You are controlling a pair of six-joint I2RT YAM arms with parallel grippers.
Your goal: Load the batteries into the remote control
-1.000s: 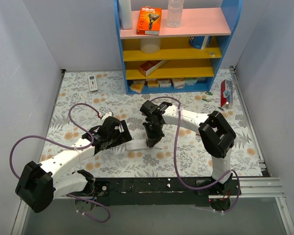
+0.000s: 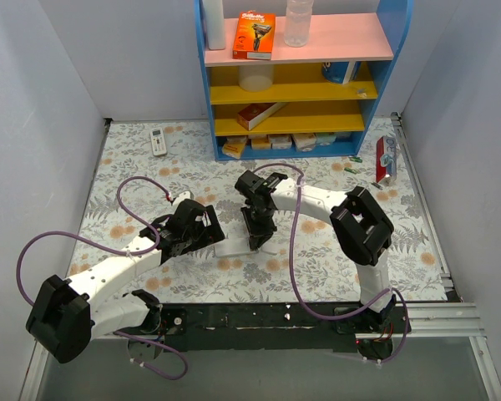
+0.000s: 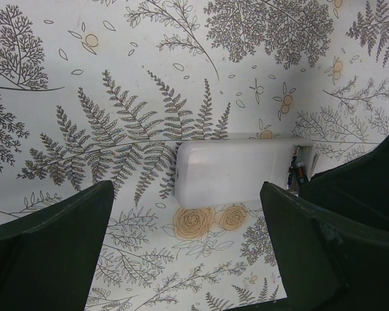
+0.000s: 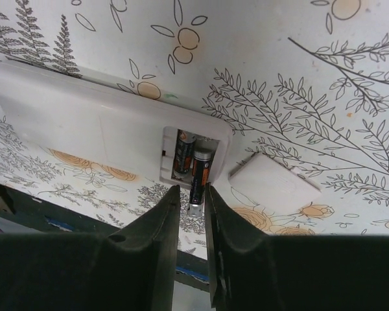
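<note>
The white remote [image 4: 71,123] lies face down with its battery bay open. One dark battery [image 4: 183,155] lies in the bay; a second [image 4: 200,178] sits tilted, its end sticking out past the bay's near edge. My right gripper is over that end, fingertips slightly apart on either side of it; a firm hold cannot be told. The white cover [image 4: 272,184] lies right of the remote. My left gripper stands open above and left of the remote [image 3: 227,168], nothing between its fingers.
A shelf unit [image 2: 284,117] stands at the back. Another remote [image 2: 158,142] lies back left. Loose green batteries [image 2: 349,170] and a red-grey pack [image 2: 386,159] lie back right. The table's front edge is close below.
My right arm has shifted slightly left in the top view, its gripper staying over the remote's bay. The left arm has not moved.
</note>
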